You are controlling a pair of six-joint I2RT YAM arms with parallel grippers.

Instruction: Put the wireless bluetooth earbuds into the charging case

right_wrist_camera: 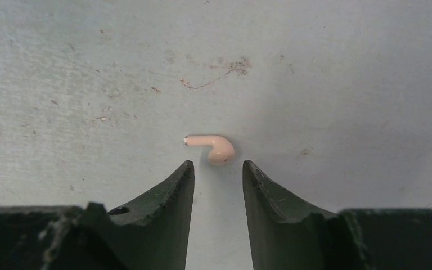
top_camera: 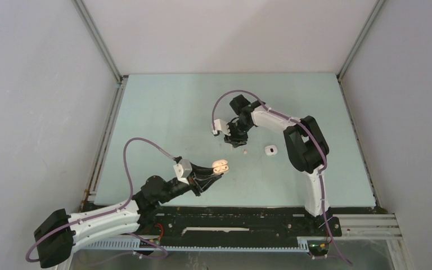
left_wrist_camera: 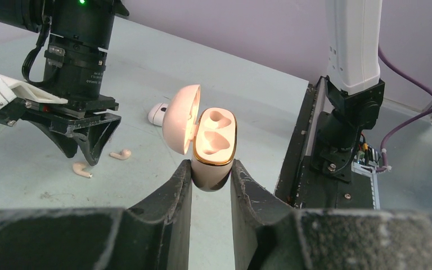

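Observation:
My left gripper is shut on the pink charging case, holding it above the table. The case's lid stands open and both earbud hollows look empty. Over the table, my right gripper is part open with nothing between its fingers. One pink earbud lies on the table just beyond those fingertips, its stem pointing left in the right wrist view. A second earbud rests close by in the left wrist view, beside the first earbud.
A small white-pink box with a dark spot sits on the table right of the earbuds. Bare table spreads to the left and back. The black front rail borders the near edge.

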